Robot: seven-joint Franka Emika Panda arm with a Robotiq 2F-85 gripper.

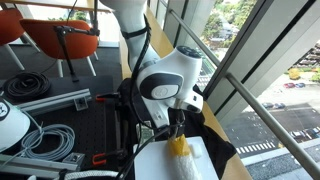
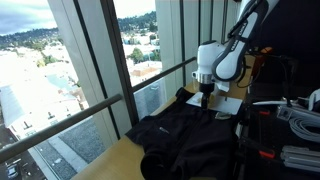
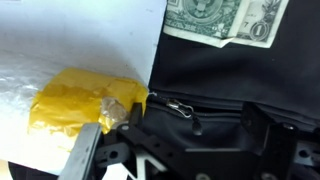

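Observation:
My gripper stands open over black fabric (image 3: 235, 75), its fingers wide apart and nothing held between them. Below the gap runs a zipper with a small metal pull (image 3: 180, 107). To the left, a crinkled yellow wrapped item (image 3: 70, 105) lies on a white sheet (image 3: 75, 40), close to the left finger. A dollar bill (image 3: 215, 18) rests on the fabric at the top of the wrist view. In exterior view 1, the yellow item (image 1: 180, 147) shows just below the gripper, beside a white textured piece (image 1: 205, 155).
Black fabric (image 2: 190, 140) spreads along the ledge beside the window rail (image 2: 150, 82). A dark table with coiled cable (image 1: 48, 140) and a metal bar stands on the other side. Orange chairs (image 1: 62, 38) are farther back.

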